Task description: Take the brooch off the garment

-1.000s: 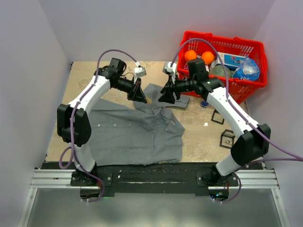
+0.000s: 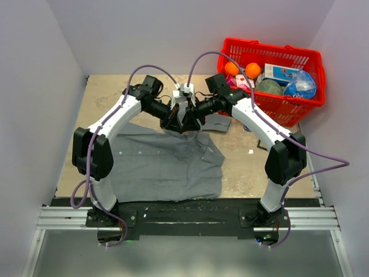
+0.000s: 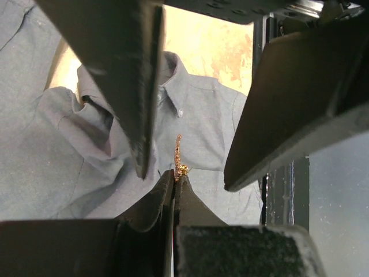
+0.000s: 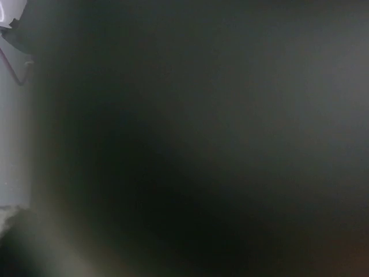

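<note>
The gold brooch shows edge-on in the left wrist view, upright at the tips of my left gripper, which is shut on it. The dark fingers of my right gripper reach in from above, one on each side of the brooch, apart and not closed on it. In the top view both grippers meet over the upper edge of the grey garment, and the brooch is hidden there. The garment lies spread out, with its collar part rumpled. Darkness and blur fill nearly all of the right wrist view.
A red basket with oranges, a box and a blue bag stands at the back right. Tabletop with a few small things on it lies right of the garment. The two arms are very close together at the middle.
My right gripper has moved left to meet the left one. My left gripper has shifted slightly right and forward with the brooch, which was visible at its tip earlier. The garment looks unmoved.
</note>
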